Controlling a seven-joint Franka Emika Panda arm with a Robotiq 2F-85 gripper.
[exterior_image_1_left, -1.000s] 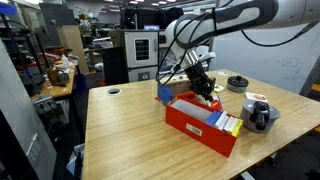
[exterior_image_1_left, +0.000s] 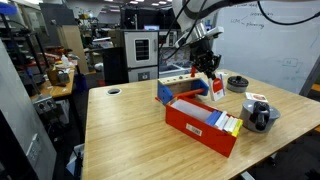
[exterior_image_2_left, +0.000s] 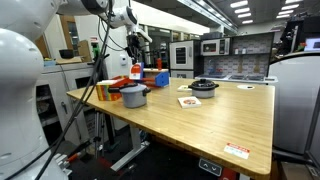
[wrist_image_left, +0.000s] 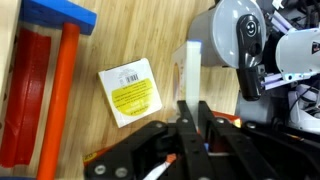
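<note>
My gripper (exterior_image_1_left: 211, 74) is raised behind the red box (exterior_image_1_left: 196, 133), shut on a thin white packet with some red on it (exterior_image_1_left: 215, 89). In the wrist view this white packet (wrist_image_left: 189, 72) stands out from the fingers, seen nearly edge-on. Exterior view 2 shows the gripper (exterior_image_2_left: 137, 54) small and far off, above the table's far end. Books or cases (exterior_image_1_left: 227, 123) stand at one end of the red box. A flat white square with a yellow label (wrist_image_left: 130, 88) lies on the wood, beside the held packet in the wrist view.
Close to the red box stands a grey metal pot (exterior_image_1_left: 258, 113). A blue and red rack (exterior_image_1_left: 178, 86) is behind the box. Exterior view 2 also shows a dark lidded pot (exterior_image_2_left: 203, 88) and a small card (exterior_image_2_left: 188, 102). The left part of the table (exterior_image_1_left: 120, 135) is clear.
From low over the red box, my gripper has risen and moved back. The white and red packet shows more clearly beneath it now. The box appears unmoved.
</note>
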